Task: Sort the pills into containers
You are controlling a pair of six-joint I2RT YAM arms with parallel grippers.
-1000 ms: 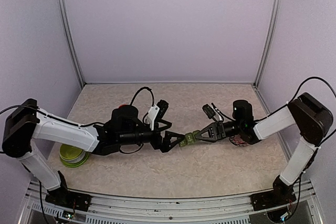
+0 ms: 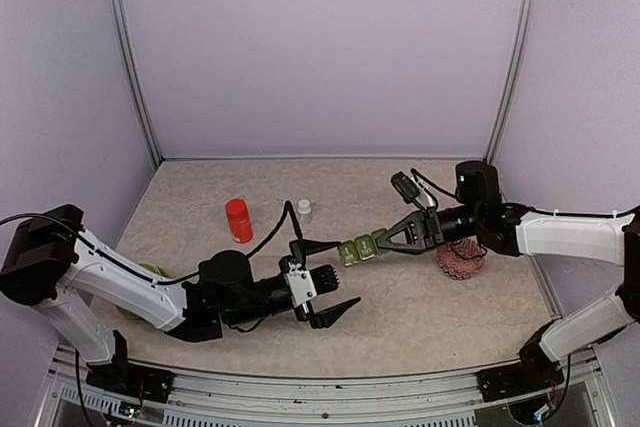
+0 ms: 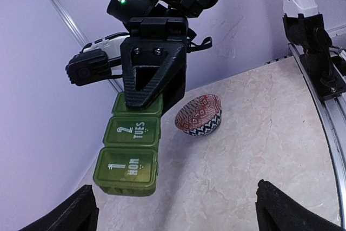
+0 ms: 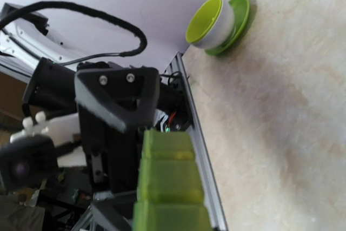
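A green pill organizer (image 2: 361,249) hangs in the air over the middle of the table, with my right gripper (image 2: 395,238) shut on its right end. In the left wrist view the organizer's lids (image 3: 132,132) read MON and TUES and look closed; a third lid is partly covered by the right fingers. The same organizer (image 4: 170,179) fills the lower middle of the right wrist view. My left gripper (image 2: 341,278) is open, its fingers wide apart just left of and below the organizer, with nothing between them. No loose pills show.
At the back left stand a red bottle (image 2: 238,220) and a small white bottle (image 2: 304,209). A patterned red bowl (image 3: 200,115) is at the right, beneath the right arm. A green-and-white cup (image 4: 214,24) on a green saucer sits at the left. The front middle is clear.
The left gripper was at the organizer's left end, and now has its fingers turned and spread wide. The right gripper kept hold of the organizer, rising slightly.
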